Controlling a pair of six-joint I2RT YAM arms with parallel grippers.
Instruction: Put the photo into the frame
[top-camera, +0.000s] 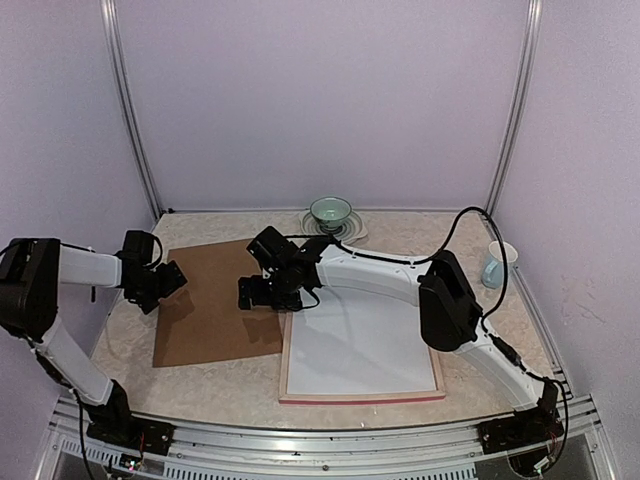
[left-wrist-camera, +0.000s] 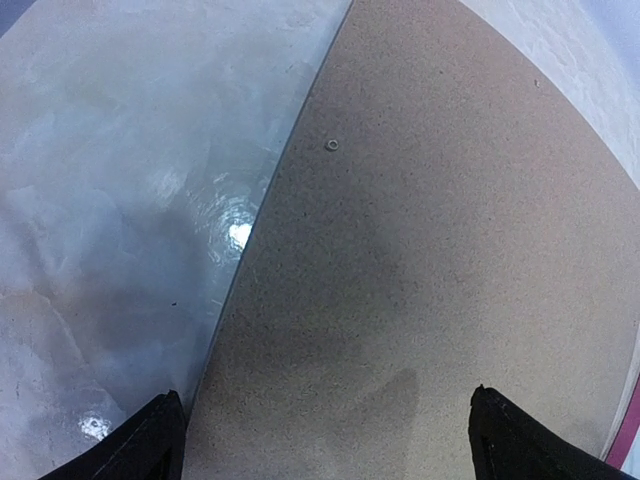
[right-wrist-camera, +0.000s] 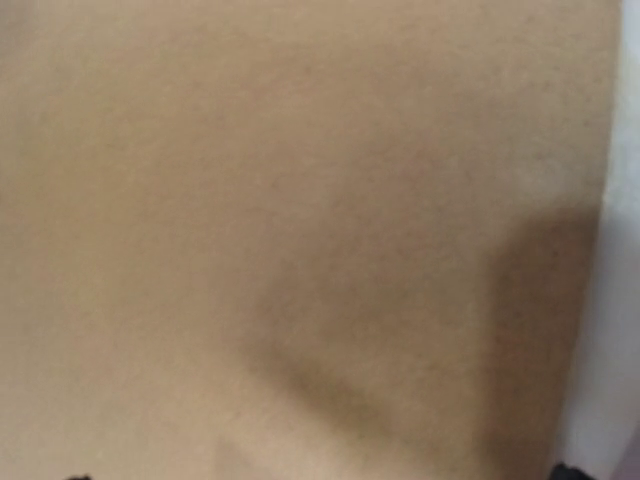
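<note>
A flat brown board (top-camera: 215, 325), perhaps the photo's back, lies left of the frame (top-camera: 284, 370), which has light wood edges and a white inner panel (top-camera: 360, 350). My left gripper (top-camera: 166, 288) is open at the board's left edge; in the left wrist view its dark fingers (left-wrist-camera: 515, 440) stand wide apart, one near the edge line and one over the board. From the right, my right gripper (top-camera: 252, 293) reaches low over the board's right side, open. The brown surface (right-wrist-camera: 300, 200) fills most of the right wrist view, with only fingertips showing at the bottom. No picture side is visible.
A green bowl (top-camera: 330, 211) on stacked plates (top-camera: 358, 229) stands at the back. At the far right is a light blue mug (top-camera: 493, 270). My right forearm (top-camera: 370, 275) crosses above the frame's upper part. Bare table shows along the front.
</note>
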